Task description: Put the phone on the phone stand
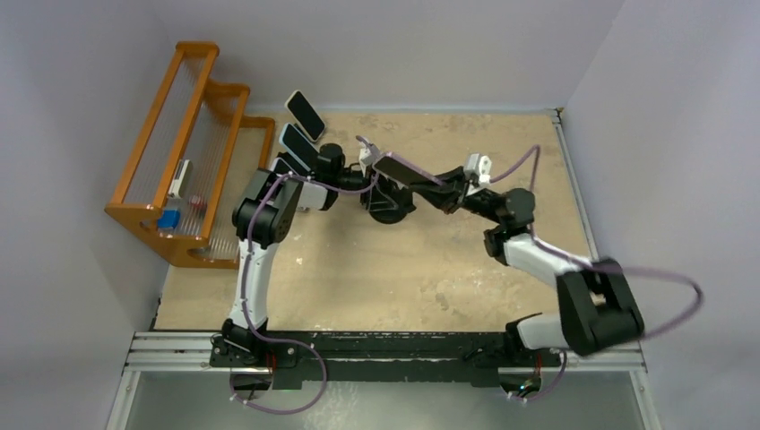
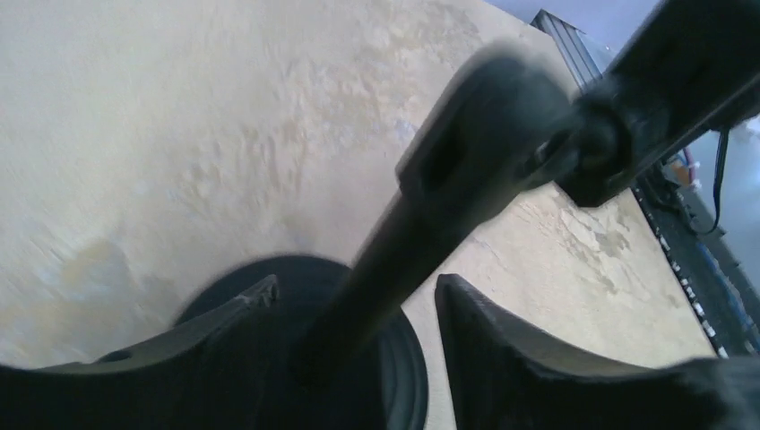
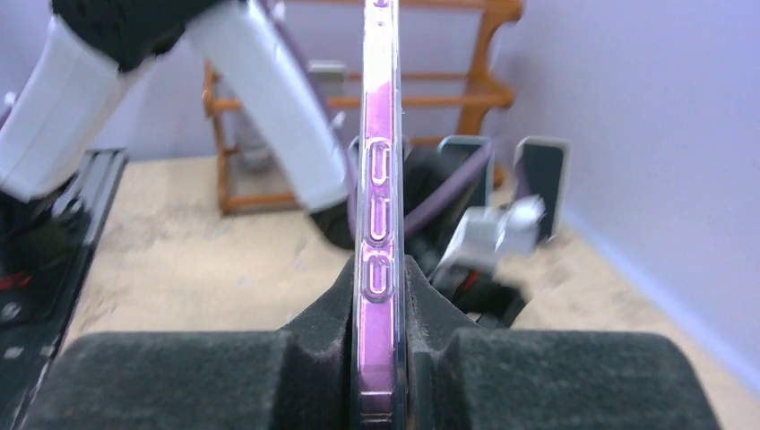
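The purple-edged phone [image 1: 405,169] is in my right gripper [image 1: 439,191], its far end reaching left over the left gripper and the stand. Edge-on in the right wrist view, the phone [image 3: 379,210] rises upright between the finger pads, which press it from both sides. The black phone stand [image 1: 387,215] has a round base, partly hidden from above by my left gripper. In the left wrist view, the stand's post [image 2: 394,260] slants up to a joint. The left gripper has fingertips spread apart on either side of the post, with gaps visible.
At the back left, phones [image 1: 306,116] lean in a row beside a wooden shelf [image 1: 190,134]. A blue box [image 1: 168,219] lies in the shelf. Open table lies in front and to the right.
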